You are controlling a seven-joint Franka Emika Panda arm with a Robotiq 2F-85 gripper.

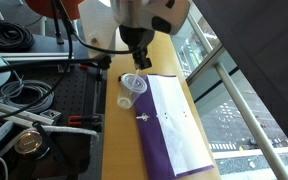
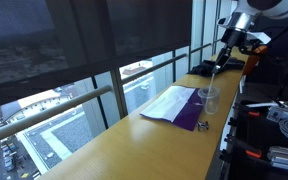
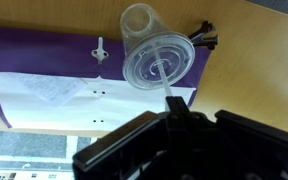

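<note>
A clear plastic cup (image 1: 131,92) stands near the purple edge of a folder holding a white sheet (image 2: 174,102). Its wide mouth and narrower base show in the wrist view, where the cup (image 3: 156,58) overlaps the purple strip. My gripper (image 1: 137,58) is above the cup, its fingers closed around a thin white stick (image 3: 164,75). From the fingers the stick runs down into the cup's mouth; exterior view 2 also shows the stick (image 2: 214,77) slanting to the cup (image 2: 210,103). Whether its lower end touches the cup cannot be made out.
A dark clip-like object (image 3: 205,37) lies beside the cup. On one side of the wooden table (image 2: 114,150) is a black cart (image 1: 76,95) with cables; the window rail (image 2: 89,100) borders the other. Much of the table is bare.
</note>
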